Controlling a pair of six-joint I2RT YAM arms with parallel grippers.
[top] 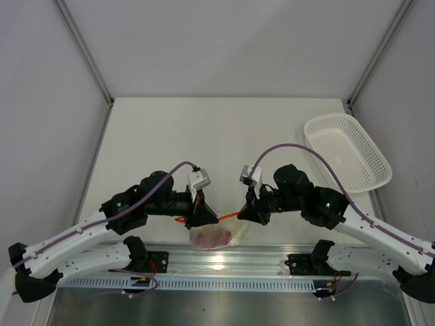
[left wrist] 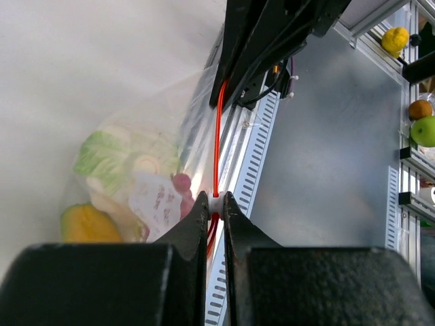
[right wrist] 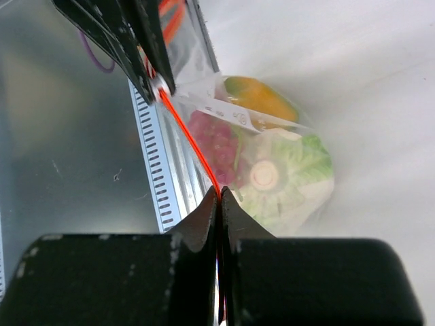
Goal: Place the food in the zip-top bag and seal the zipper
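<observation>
The clear zip top bag [top: 216,236] lies low at the table's front edge, with its red zipper strip [top: 230,216] along the mouth. Through the film show green lettuce [right wrist: 314,159], red grapes [right wrist: 216,146] and a yellow-orange fruit [right wrist: 262,100]. On the strip sits a white slider [left wrist: 216,205], pinched by my left gripper. My right gripper is shut on the strip's end, to the right of the slider. A single red line of strip [left wrist: 217,139] runs taut between the two grippers; behind the slider it is partly hidden by my left fingers.
A white perforated basket [top: 309,132] stands at the table's right side. The table [top: 204,136] behind the arms is bare. A metal rail [top: 272,252] runs along the front edge, below the bag. Fruit [left wrist: 424,130] shows beyond the rig.
</observation>
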